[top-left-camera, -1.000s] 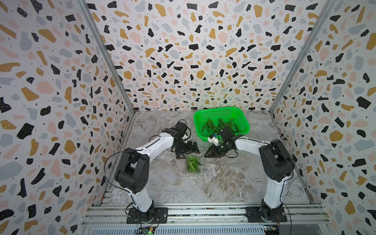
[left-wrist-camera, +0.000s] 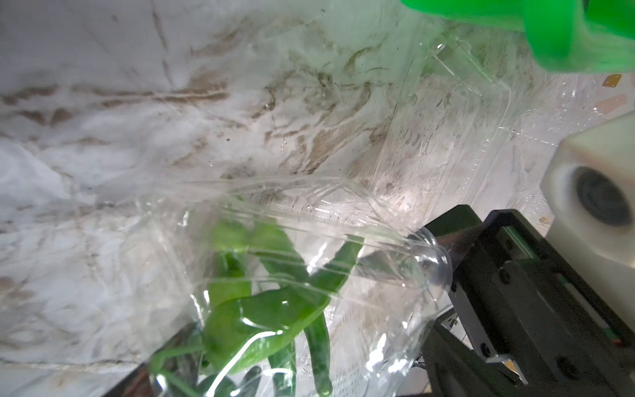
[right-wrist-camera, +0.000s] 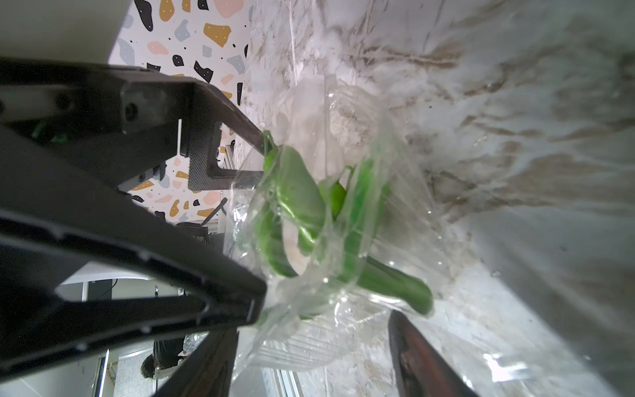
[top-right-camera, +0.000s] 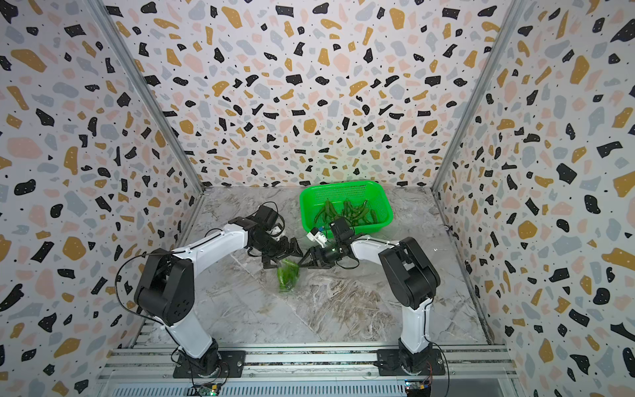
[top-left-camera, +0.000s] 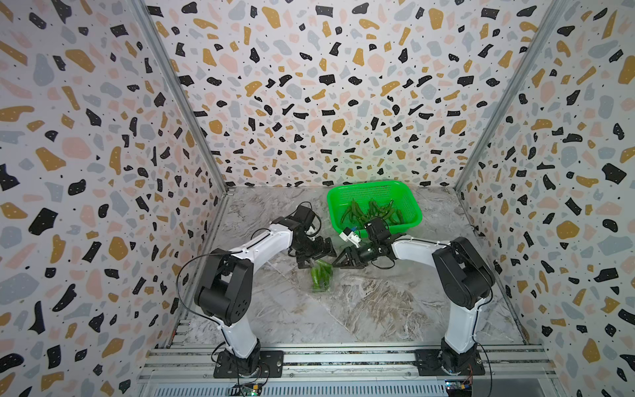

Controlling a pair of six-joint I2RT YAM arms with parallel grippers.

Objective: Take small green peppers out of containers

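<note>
A clear plastic container (left-wrist-camera: 397, 344) with several green peppers (left-wrist-camera: 268, 311) inside stands at the table's centre. It looks tilted, with the peppers gathered toward the left. From the left reaches my left gripper (top-left-camera: 317, 256), its fingers spread beside the container's upper edge; whether they touch the plastic is unclear. My right gripper (top-left-camera: 336, 260) is at the container's right side, open, with its dark fingers (right-wrist-camera: 423, 354) wide apart at the bottom of the right wrist view and clear plastic between them. The green basket (top-left-camera: 335, 210) behind holds many darker green peppers (top-left-camera: 362, 213).
A clear, empty-looking plastic piece (left-wrist-camera: 463, 99) lies on the table between the container and the basket. The two grippers are very close together. Marble table (top-left-camera: 390, 297) in front and to the right is bare.
My right gripper has moved left and a little higher, up to the container. The container and its peppers have shifted left and look narrower. The left arm has hardly moved.
</note>
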